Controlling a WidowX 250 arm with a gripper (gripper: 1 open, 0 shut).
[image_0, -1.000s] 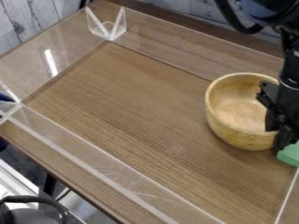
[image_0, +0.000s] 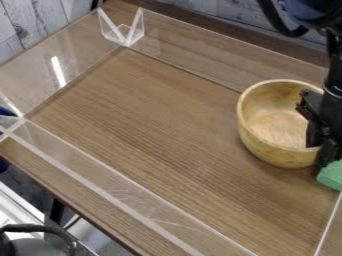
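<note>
A light wooden bowl (image_0: 274, 125) stands at the right of the wooden table. My black gripper (image_0: 319, 135) reaches down at the right edge of the view, against the bowl's right side. Whether its fingers grip the bowl's rim or something beside it is unclear. A green object (image_0: 330, 176) lies just right of and below the bowl, under the gripper, partly out of frame.
Clear acrylic strips run along the table's edges, with a clear bracket (image_0: 122, 32) at the back left. A black device (image_0: 27, 242) is at the bottom left corner. The middle and left of the table are clear.
The bowl and my gripper have shifted very slightly since a second ago, the bowl a little to the right.
</note>
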